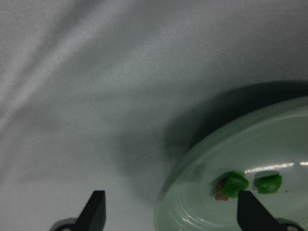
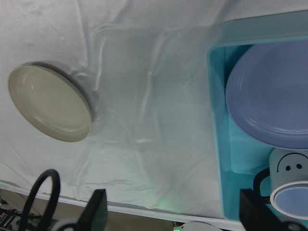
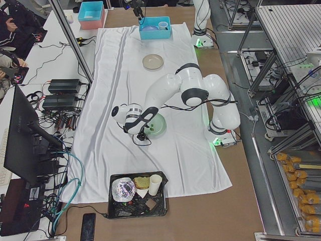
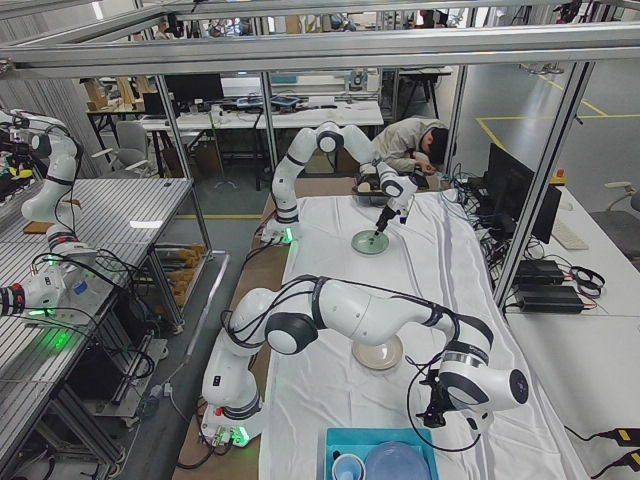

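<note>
A pale green plate [image 3: 155, 123] lies on the white cloth, holding green pieces [image 1: 268, 183] and a small brown piece [image 1: 221, 192]. My left gripper is open just over the plate's rim, nothing seen between its fingers. My right gripper stands open above the cloth beside a blue bin [image 2: 219, 120], which holds a lilac plate [image 2: 269, 91] and a smiley mug [image 2: 293, 166]. A beige plate [image 2: 48, 101] lies on the cloth between the two arms.
A black tray [image 3: 138, 211] with a foil-covered item, a cream cup and other items sits at the near edge in the camera left view. A monitor and cables line the side table. The cloth around the plates is mostly clear.
</note>
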